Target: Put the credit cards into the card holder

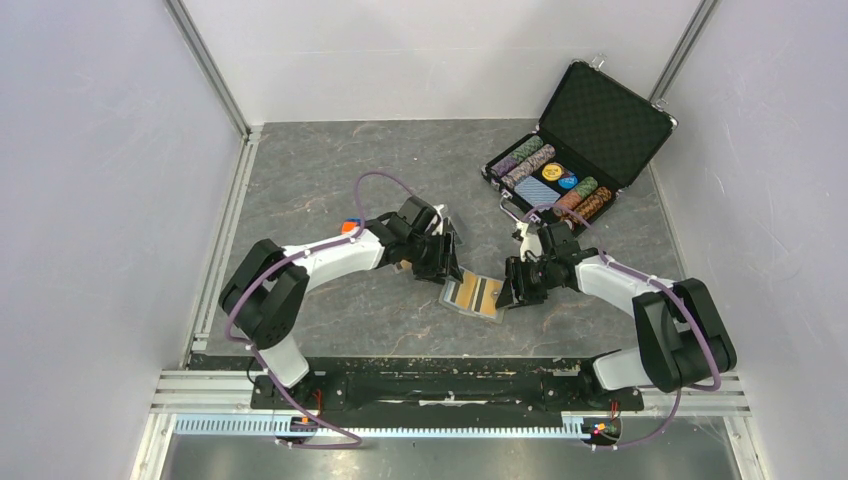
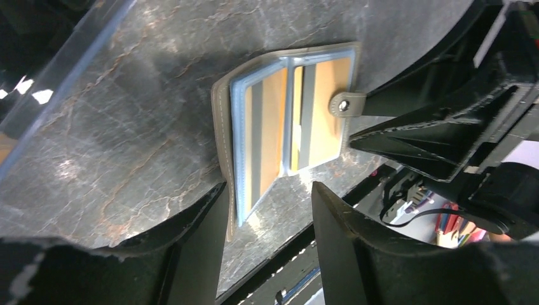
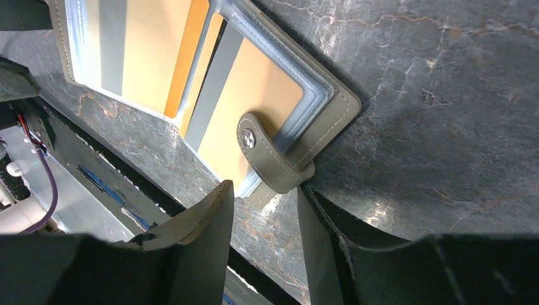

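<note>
The open card holder (image 1: 473, 295) lies on the grey table between my grippers, gold-and-grey cards in its clear sleeves (image 2: 267, 133), with a snap strap (image 3: 267, 155) at its right end. My left gripper is part open, its fingers either side of the holder's near-left end, which looks slightly raised along its edge. My right gripper's fingers stand apart at the bend of the strap at the holder's right end; the strap's snap tip lies free over the cards.
An open poker-chip case (image 1: 565, 180) stands at the back right. A clear-edged object (image 2: 63, 76) and an orange-and-blue item (image 1: 350, 226) lie near the left arm. The table's front edge is just below the holder.
</note>
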